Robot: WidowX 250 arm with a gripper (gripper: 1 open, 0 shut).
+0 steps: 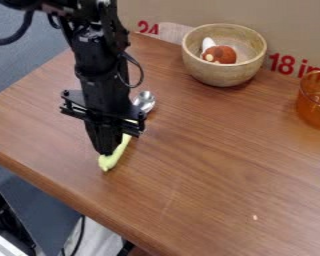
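Note:
My black gripper (113,132) is down at the left of the wooden table, over a long pale yellow-green object (112,157) that runs out from beneath its fingers toward the front. Whether the fingers are shut on it I cannot tell, as the gripper hides its upper part. A metal spoon (145,101) lies just behind the gripper, its bowl showing to the right of it.
A wooden bowl (211,70) with a brown item (220,55) and a white item stands at the back. An amber glass container (314,108) is at the right edge, a purple item below it. The table's middle and front right are clear.

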